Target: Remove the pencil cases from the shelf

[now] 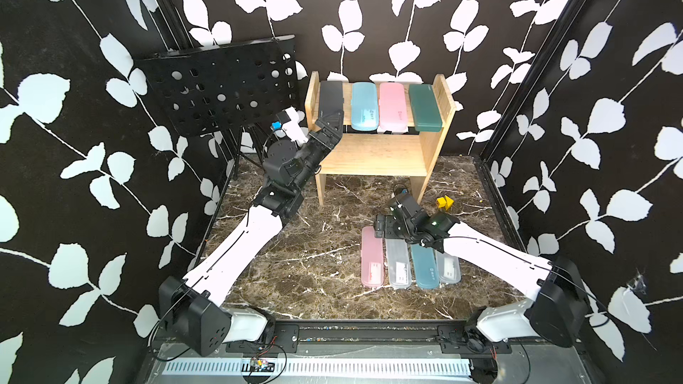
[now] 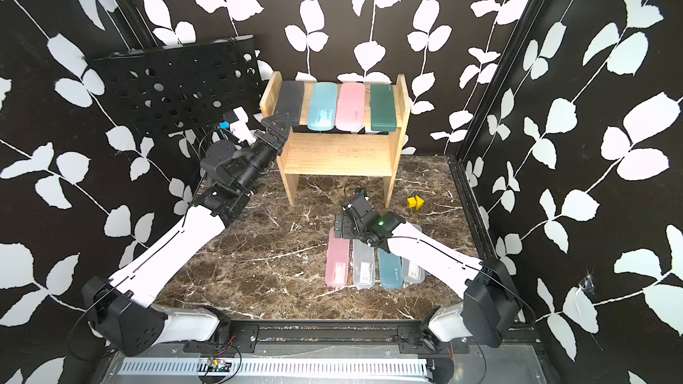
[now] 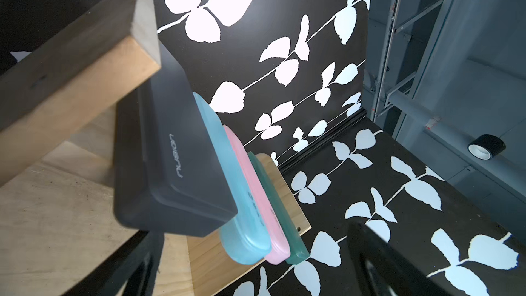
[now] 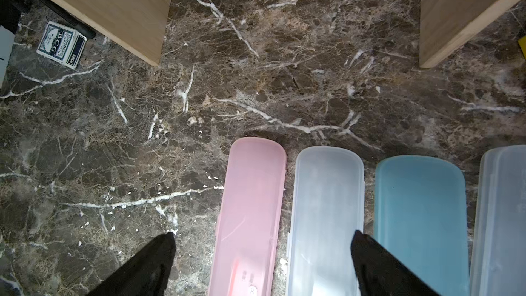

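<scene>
Along the top of the wooden shelf lie a dark grey pencil case, a light blue one, a pink one and a dark green one, left to right. In front of the grey case's near end is my left gripper, open and empty, its fingers blurred at the bottom of its wrist view. On the table in front of the shelf, a translucent pink case, a clear one, a blue one and another clear one lie side by side. My right gripper hangs open above them, holding nothing.
A black perforated panel stands left of the shelf, near my left arm. A yellow object lies right of the shelf's leg, and a small labelled box by its left leg. The table's left half is clear.
</scene>
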